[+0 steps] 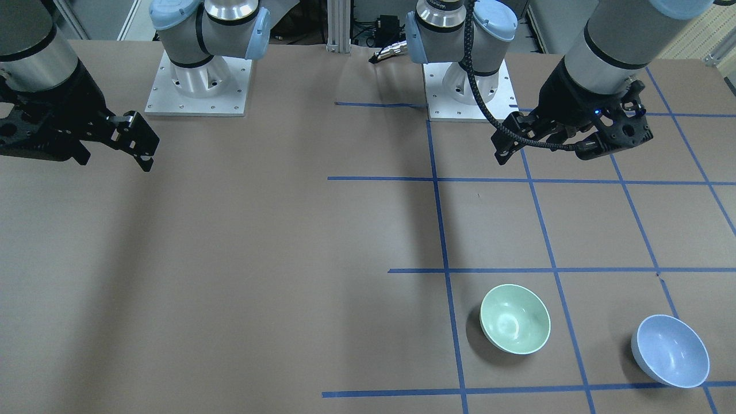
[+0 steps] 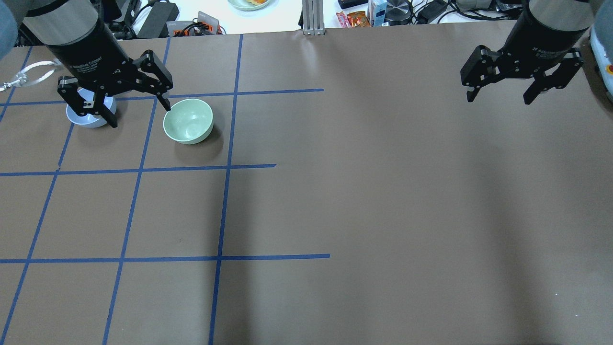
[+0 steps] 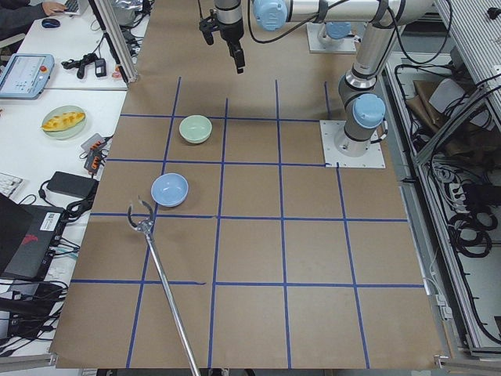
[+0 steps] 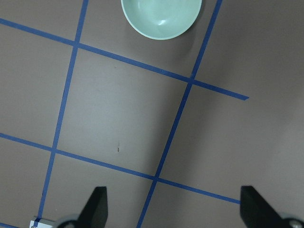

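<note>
A mint-green bowl [image 1: 514, 318] and a light blue bowl [image 1: 670, 351] stand empty on the taped table. In the front view my gripper [image 1: 503, 146] hangs above the table, behind both bowls; in the top view it [image 2: 141, 118] appears over the blue bowl. The wrist view shows its two fingertips apart with bare table between, so it is open, and the mint bowl [image 4: 161, 14] near the upper edge.
A metal reacher tool [image 3: 168, 290] with a forked end reaches in near the blue bowl in the left view. A second arm [image 2: 517, 69] hangs at the right of the top view. The middle of the table is clear.
</note>
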